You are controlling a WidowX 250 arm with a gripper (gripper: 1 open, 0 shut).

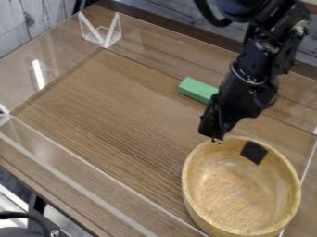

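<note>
My black gripper [213, 130] hangs over the wooden table just above the back-left rim of a beige oval bowl [233, 205]. I cannot tell whether anything is between its fingers. A black rectangular piece [254, 152] sits at the bowl's back right. A green block [195, 90] lies on the table behind the gripper, partly hidden by it.
A clear V-shaped holder [102, 30] stands at the back left. The left and middle of the table [99, 120] are clear. Cables lie at the bottom-left corner, beyond the table's edge.
</note>
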